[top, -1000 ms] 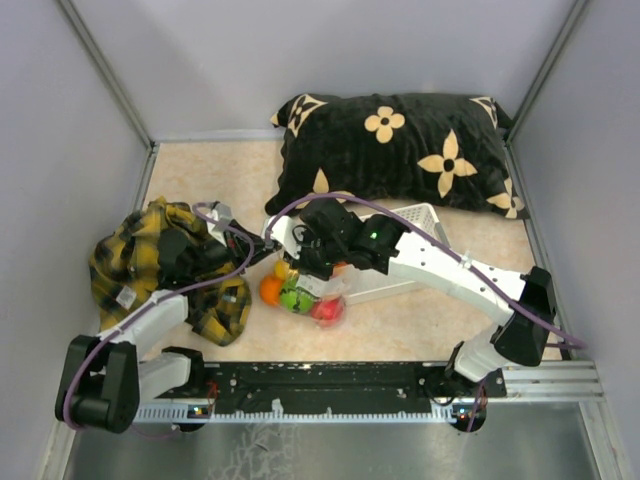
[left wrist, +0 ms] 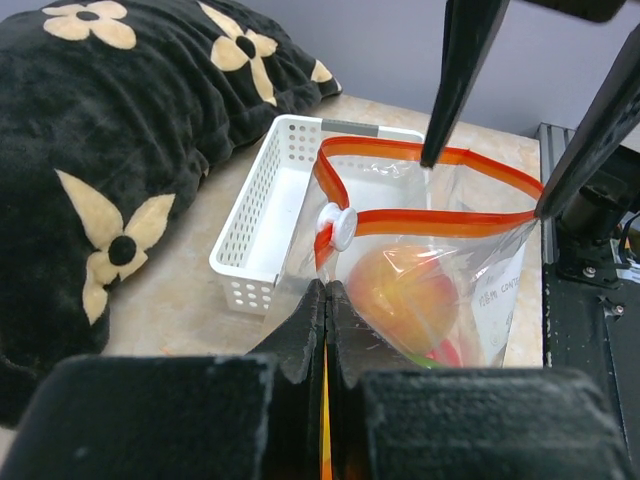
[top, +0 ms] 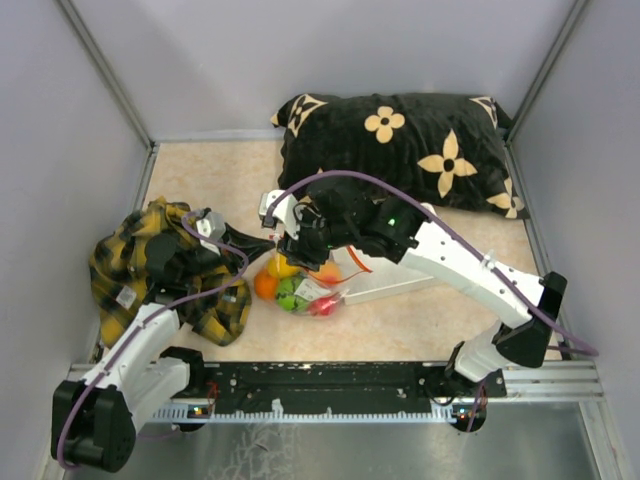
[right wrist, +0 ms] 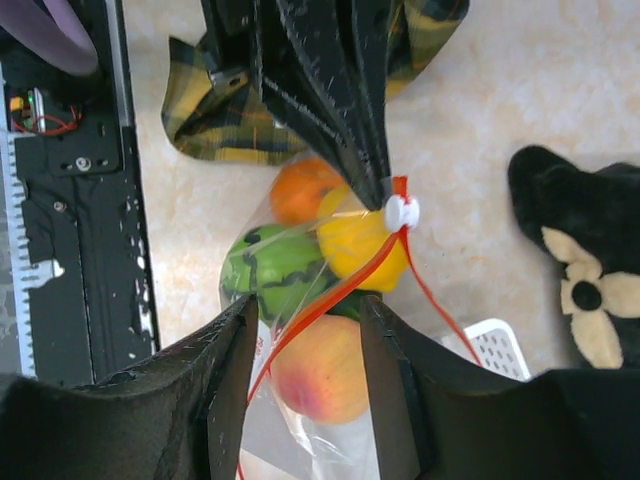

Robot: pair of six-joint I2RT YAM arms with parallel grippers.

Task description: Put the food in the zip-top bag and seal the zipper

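Note:
The clear zip top bag point(left wrist: 490, 290) has an orange zip strip point(left wrist: 450, 222) whose mouth gapes. A white slider point(left wrist: 342, 227) sits at the strip's left end. Beside the slider, my left gripper is shut on the bag's corner. Inside lie a peach point(right wrist: 322, 368), a green watermelon-like piece point(right wrist: 275, 270), a yellow food piece point(right wrist: 355, 235), an orange fruit point(right wrist: 303, 190) and a red piece point(top: 325, 306). My right gripper stands open over the mouth, the zip strip passing between its fingers; whether they touch it, I cannot tell.
A white perforated basket point(left wrist: 245, 235) stands behind the bag. The dark flowered pillow point(top: 390, 150) fills the back, and a yellow-black plaid cloth point(top: 225, 310) lies under the left arm. Bare table shows front right.
My left gripper and the bag with its food have shifted slightly left. My right gripper, still near the bag's mouth, has moved up and slightly left.

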